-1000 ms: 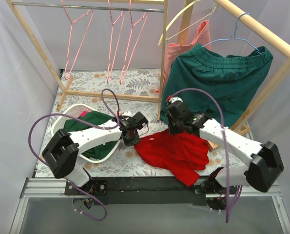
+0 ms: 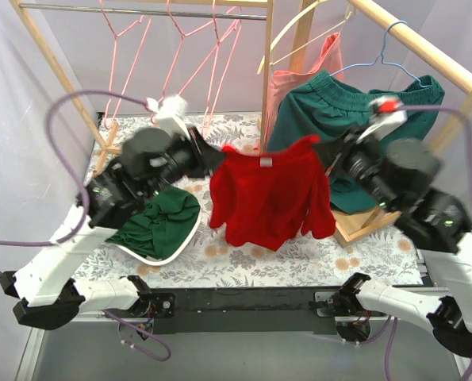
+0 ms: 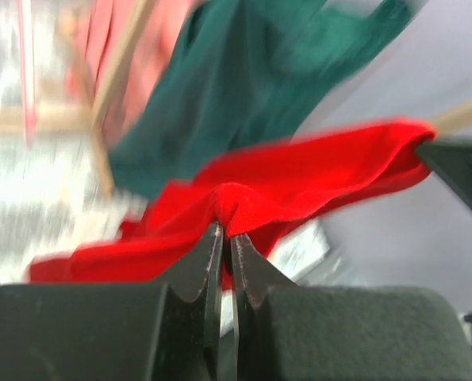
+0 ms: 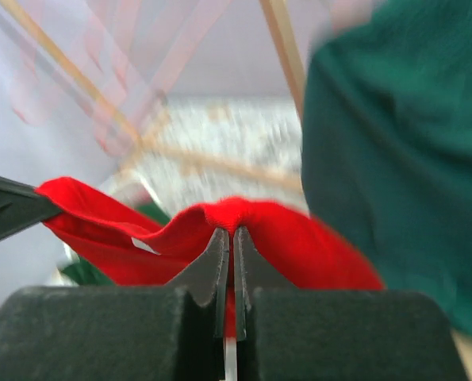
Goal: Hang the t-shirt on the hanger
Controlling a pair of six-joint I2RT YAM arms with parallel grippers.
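Observation:
The red t-shirt [image 2: 267, 198] hangs stretched between my two grippers in the top view, its collar edge and pale label upward and its body draping down. My left gripper is shut on one end of that edge, red cloth pinched at its fingertips. At the other end my right gripper is shut on the cloth too. Several pink hangers [image 2: 124, 67] hang from the metal rail [image 2: 144, 11] at the back left, behind the left arm. All of them look empty.
A white basket [image 2: 189, 238] with dark green cloth [image 2: 163, 218] stands below the left arm. Green shorts [image 2: 331, 115] on a blue hanger [image 2: 382, 59] and a salmon garment [image 2: 313, 70] hang at the right, close behind the right arm. A wooden post [image 2: 266, 71] divides the rack.
Both arms have risen from the table, lifting the t-shirt off it and spreading it between them.

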